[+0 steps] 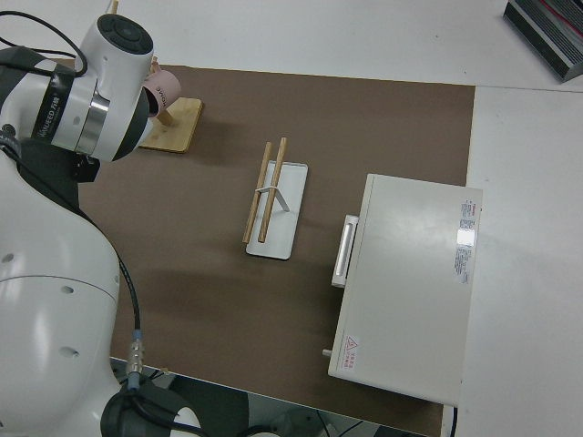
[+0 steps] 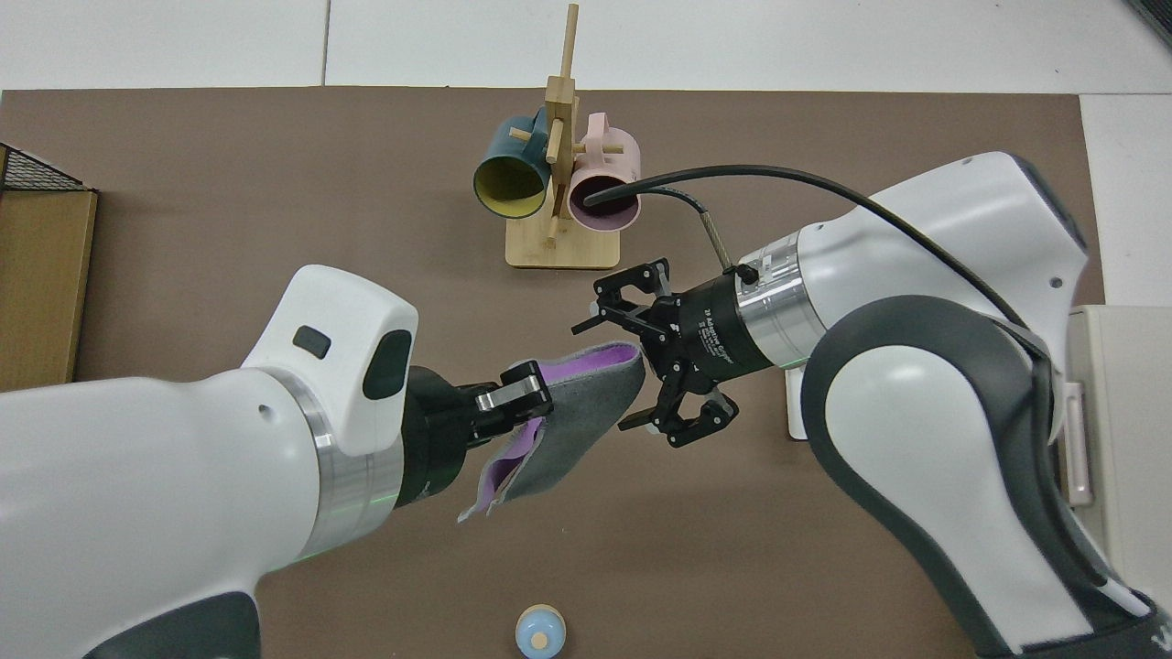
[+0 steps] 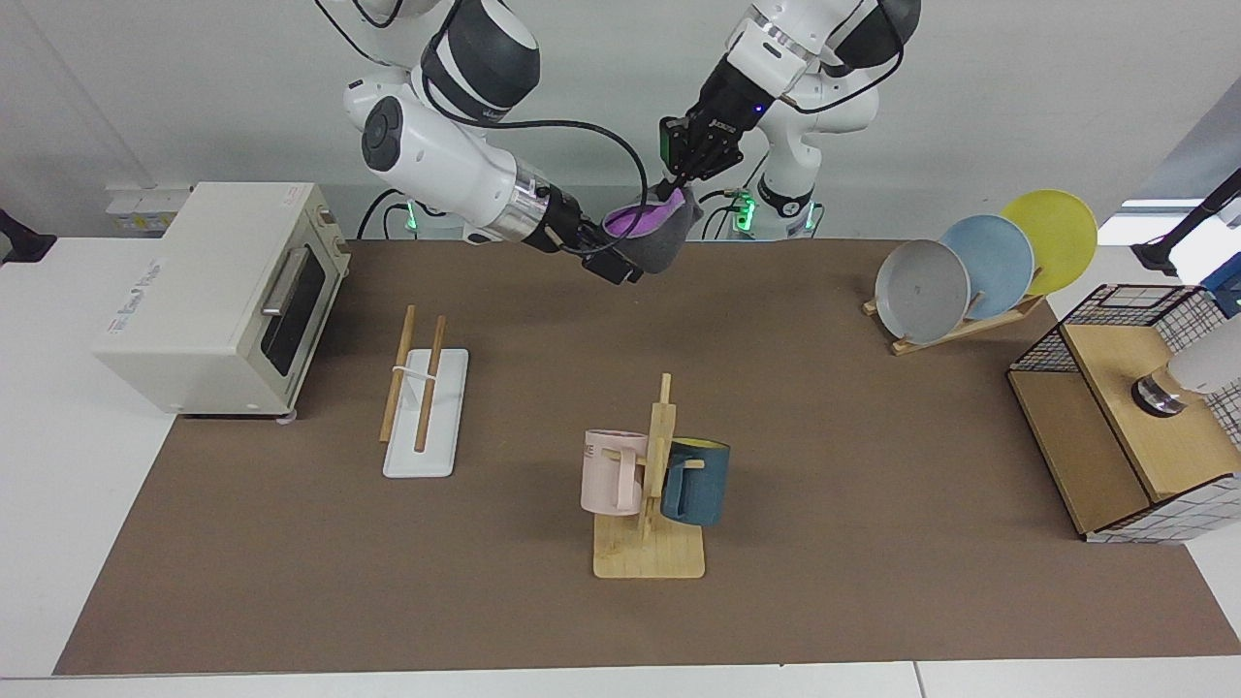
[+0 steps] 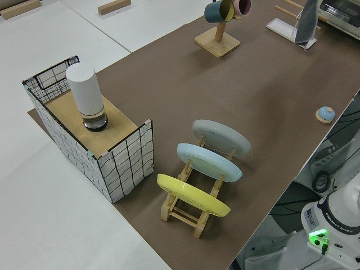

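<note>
A grey cloth with purple lining (image 2: 588, 412) hangs from my left gripper (image 2: 533, 395), which is shut on it, in the middle of the top view; the same cloth (image 3: 660, 237) shows in the left view under the arms. My right gripper (image 2: 643, 351) stands open just right of the cloth, its black fingers spread wide. Whether it touches the cloth is unclear.
A mug tree (image 2: 560, 248) with a blue mug (image 2: 500, 165) and pink mug (image 2: 599, 154) stands at the back. A plate rack (image 3: 966, 331), wire shelf (image 3: 1082, 465), white oven (image 3: 198, 326) and small blue object (image 2: 539, 632) surround open brown mat.
</note>
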